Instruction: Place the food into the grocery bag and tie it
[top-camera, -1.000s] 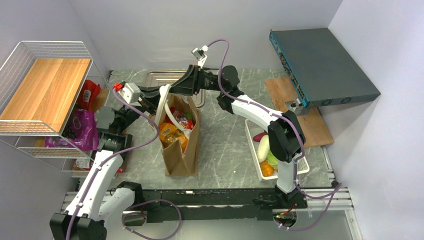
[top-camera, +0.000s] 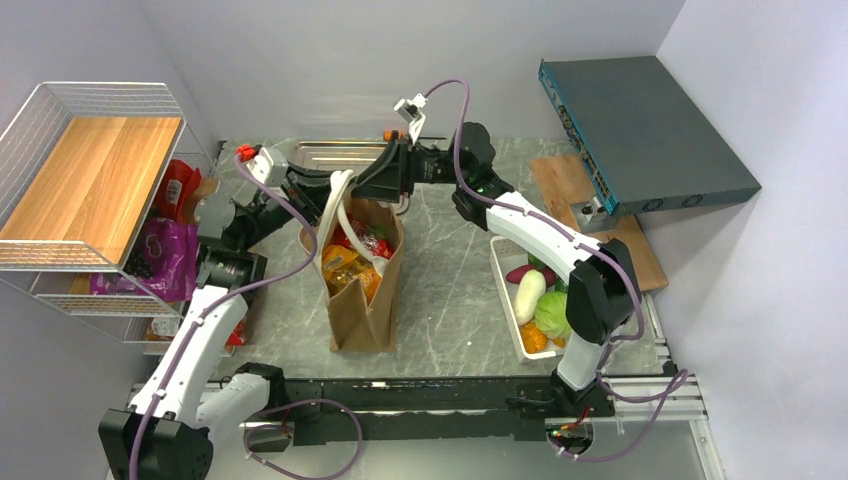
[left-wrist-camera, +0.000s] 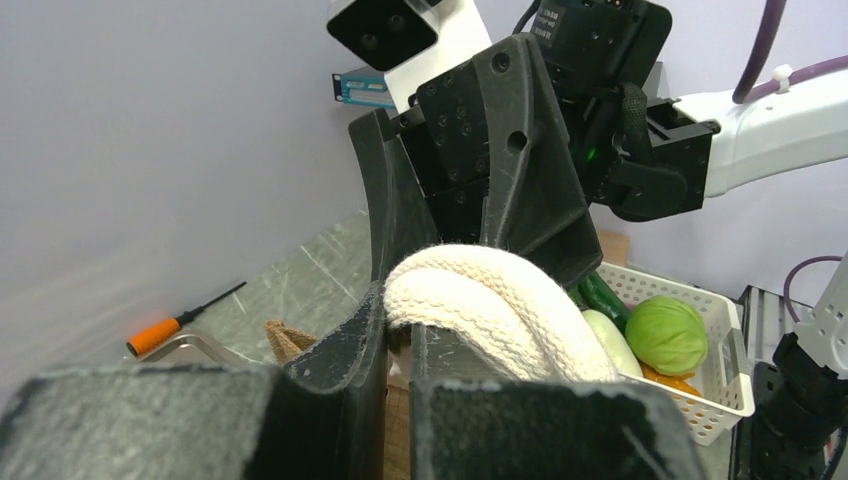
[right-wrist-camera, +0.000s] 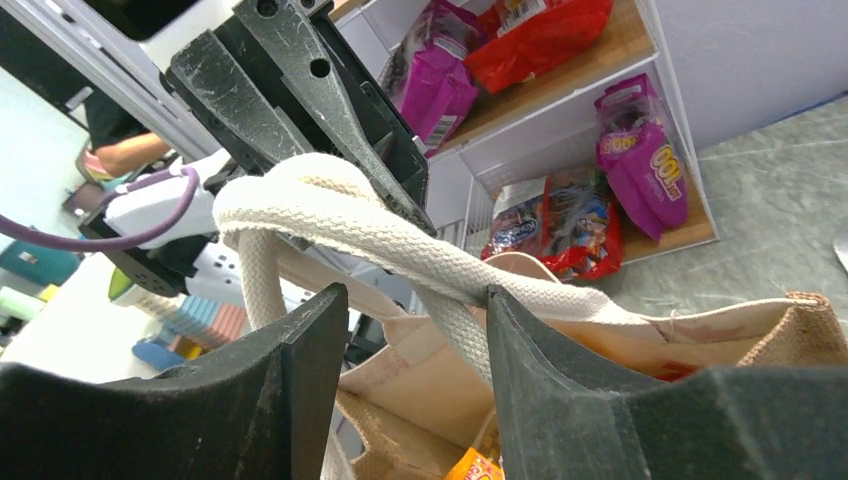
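A brown paper grocery bag (top-camera: 365, 325) stands upright on the counter, with orange food packs (top-camera: 348, 268) and a red pack (top-camera: 372, 238) inside. Above its mouth, the white rope handles (left-wrist-camera: 480, 290) are bunched in my left gripper, which is shut on them. My right gripper faces the left one from the right, its fingers parted. Between its fingers a strand of the rope runs down toward the bag; it is not visibly clamped. The bag's lower contents are hidden.
On the left, a wire rack (top-camera: 110, 95) holds purple and red packs. A white basket of vegetables (top-camera: 505, 300) sits at the right, below a dark box (top-camera: 650, 130). Behind the bag lies a metal tray (top-camera: 320, 150). Bare counter separates bag and basket.
Both grippers have shifted slightly to the right in the top view, carrying the tops of the rope handles along. The right gripper's fingers are spread wider than before. The bag stays in place.
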